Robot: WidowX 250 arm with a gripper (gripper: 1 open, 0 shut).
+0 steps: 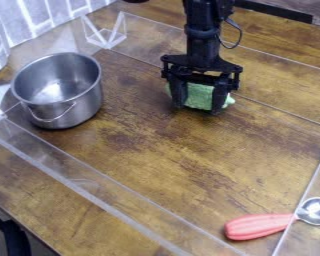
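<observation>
My black gripper (199, 92) reaches down from the top centre over a pale green, bumpy object (219, 101) on the wooden table (149, 170). Its fingers straddle the object and cover much of it. Whether they grip it or stand around it is unclear in this view.
A steel pot (59, 90) stands on the left. A spoon with a red handle (259, 226) lies at the front right. Clear plastic edges run along the left and right. The middle of the table is clear.
</observation>
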